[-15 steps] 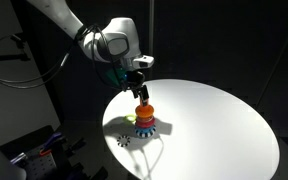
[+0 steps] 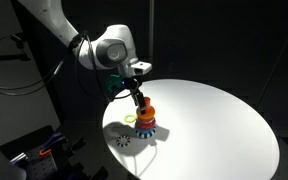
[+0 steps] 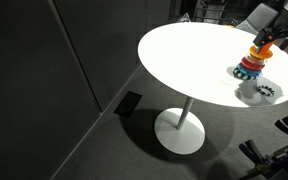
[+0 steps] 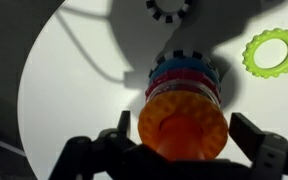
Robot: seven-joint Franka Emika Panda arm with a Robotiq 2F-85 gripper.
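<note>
A stack of coloured rings (image 2: 145,120) stands on the white table, orange at the top, then red and blue, with a black-and-white band low down. From above, the orange ring (image 4: 184,112) shows a darker orange piece (image 4: 181,139) at its middle. My gripper is open, its two dark fingers apart on either side of the stack's top, with a gap to the orange ring at each side. In the second exterior view the stack (image 3: 252,62) is at the table's right, the gripper just over it.
A green ring (image 4: 273,53) and a black-and-white ring (image 4: 169,8) lie flat near the stack. The round white table (image 2: 214,120) is otherwise bare over its wide right part. Its edge curves close by on the arm's side.
The gripper has come down toward the top of the stack over the last second. The stack and the loose rings have stayed in place.
</note>
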